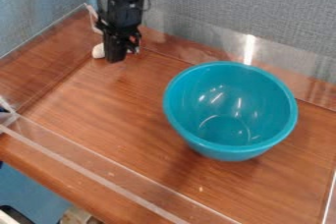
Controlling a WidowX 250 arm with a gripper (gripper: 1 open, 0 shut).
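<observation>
My black gripper (pixel 116 45) reaches down to the wooden table at the back left, its fingertips low over the surface. A small white object (pixel 98 51) lies just left of the fingers, partly hidden behind them; whether they touch it I cannot tell. The fingers look narrow, with nothing visible held between them, though they are dark and small in this view.
A large teal bowl (pixel 230 110) stands empty on the right half of the table. Walls border the back and left. The middle and front left of the table are clear.
</observation>
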